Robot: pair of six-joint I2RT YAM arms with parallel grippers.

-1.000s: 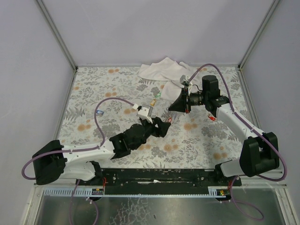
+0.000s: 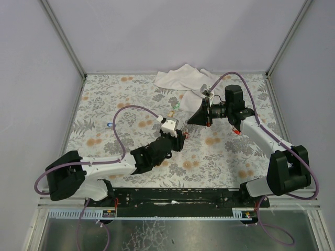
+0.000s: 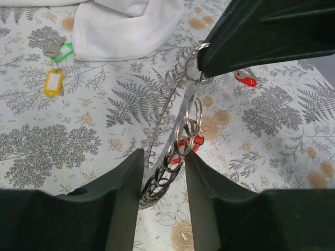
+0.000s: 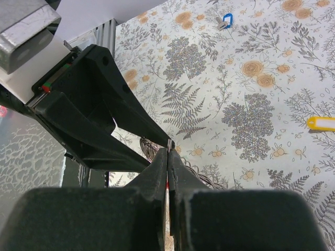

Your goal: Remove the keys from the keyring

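Observation:
My left gripper (image 2: 180, 139) sits at mid-table around a hanging bundle of metal rings (image 3: 178, 151), its fingers near the lower end; whether they grip it is unclear. Above, my right gripper (image 2: 191, 123) is shut at the upper end of the rings, holding a small ring (image 3: 192, 57) at its tip. A red-handled key (image 3: 194, 142) is behind the rings. Loose on the table lie a yellow-tagged key (image 3: 53, 82), a green one (image 3: 65, 51), a red one (image 3: 246, 77) and a blue one (image 4: 226, 21).
A white cloth (image 2: 183, 78) lies at the back edge. The patterned table (image 2: 94, 130) is mostly clear around the arms, with rails along its sides.
My left gripper has shifted slightly rightward and turned since a second ago, toward the rings. The right gripper has barely moved.

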